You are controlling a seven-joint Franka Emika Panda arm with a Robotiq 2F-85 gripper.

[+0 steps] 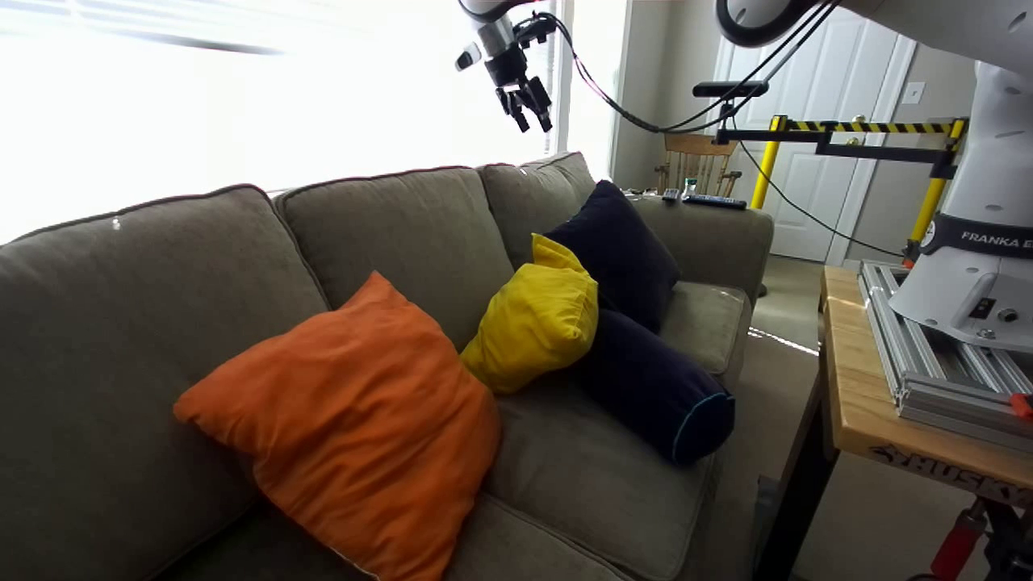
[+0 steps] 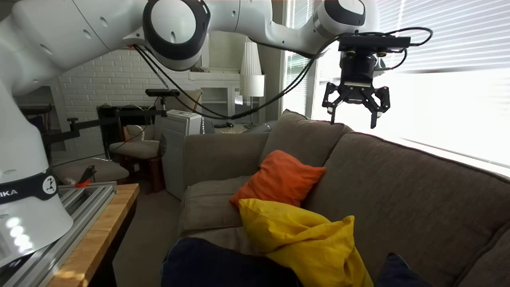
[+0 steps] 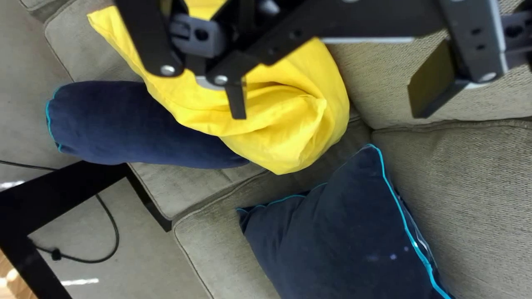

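Note:
My gripper point(image 2: 352, 123) hangs open in the air above the sofa's backrest, its fingers apart with nothing between them. Below it, clear of the fingers, a crumpled yellow pillow point(image 1: 538, 319) leans on the seat between the orange pillow point(image 1: 358, 426) and the dark blue ones. In the wrist view the yellow pillow point(image 3: 294, 114) overlaps one end of a navy bolster point(image 3: 129, 122). A square navy pillow point(image 3: 339, 229) with turquoise piping rests against the backrest at the sofa's far end in exterior view 1.
The grey-brown sofa point(image 1: 387, 232) runs along a bright window. A wooden workbench point(image 1: 852, 387) carrying the arm's base stands across a narrow floor gap. Cables droop from the arm. Remotes point(image 1: 714, 202) lie on the far armrest.

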